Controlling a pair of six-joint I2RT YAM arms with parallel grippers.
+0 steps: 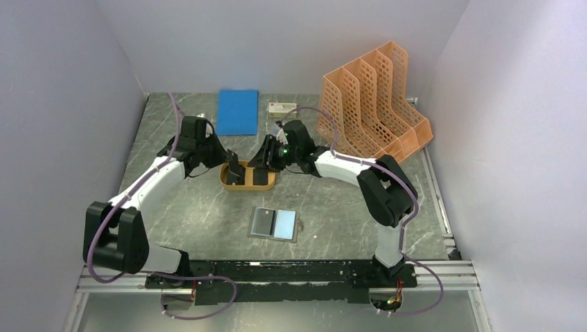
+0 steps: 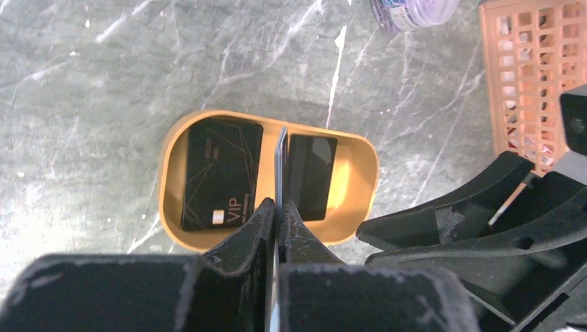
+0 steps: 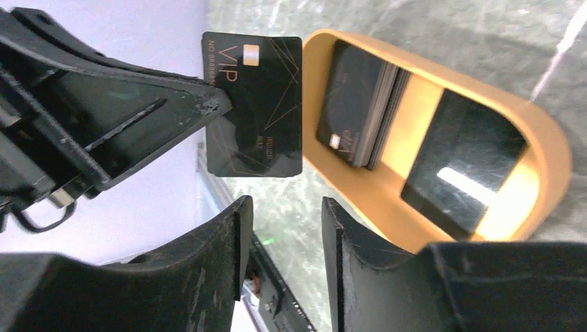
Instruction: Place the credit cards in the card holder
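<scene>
A black VIP credit card point(image 3: 255, 117) hangs above the left side of the tan box, with my left gripper shut on it. In the left wrist view that card shows edge-on. More black cards point(image 2: 221, 173) lie on the left side of the tan box point(image 2: 177, 135), and another dark card point(image 2: 311, 176) lies on its right side. My right gripper is part open beside the box, nothing between its fingers. The card holder point(image 1: 273, 224) lies open nearer the front, a black card in its left half and a light blue panel on the right.
An orange perforated file rack point(image 1: 374, 104) fills the back right. At the back lie a blue board point(image 1: 237, 112) and a small pale box point(image 1: 282, 109). A clear jar point(image 2: 415, 10) stands behind the tan box. Table around the card holder is clear.
</scene>
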